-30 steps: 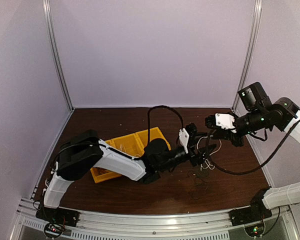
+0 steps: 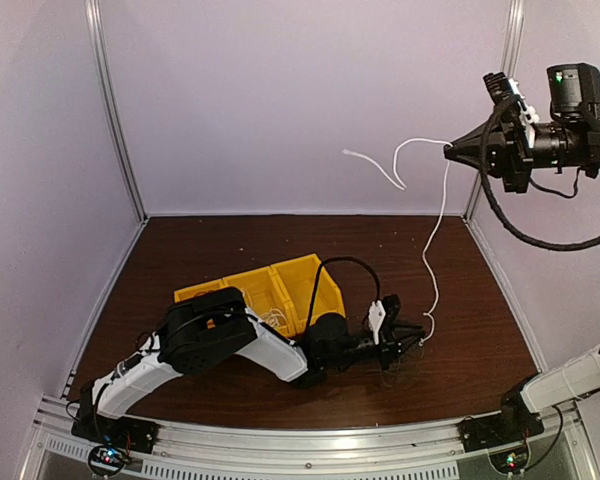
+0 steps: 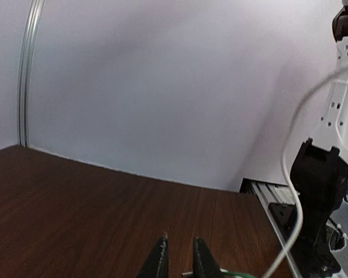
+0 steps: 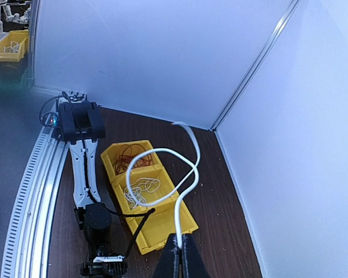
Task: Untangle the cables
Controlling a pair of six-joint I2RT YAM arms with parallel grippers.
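Observation:
High at the right in the top view, my right gripper (image 2: 448,152) is shut on a white cable (image 2: 436,250). One part of the cable loops out to a free end at the left; the other hangs down to my left gripper (image 2: 422,334). In the right wrist view the white cable (image 4: 178,214) rises from between the fingertips and curls. Thin dark green loops (image 2: 402,368) hang at the low left gripper, whose fingers stand apart, mostly below the left wrist view. Whether the white cable still crosses the green one is hard to see.
A yellow bin (image 4: 161,227) stands on the dark table behind the left arm. Its compartments hold red cables (image 4: 130,156) and white cables (image 4: 144,188); the third looks empty. Bare table (image 2: 380,235) lies behind the left gripper.
My right gripper has risen up and away from the left one, drawing out the white cable into a long strand with a free end. The left gripper has shifted slightly down and right.

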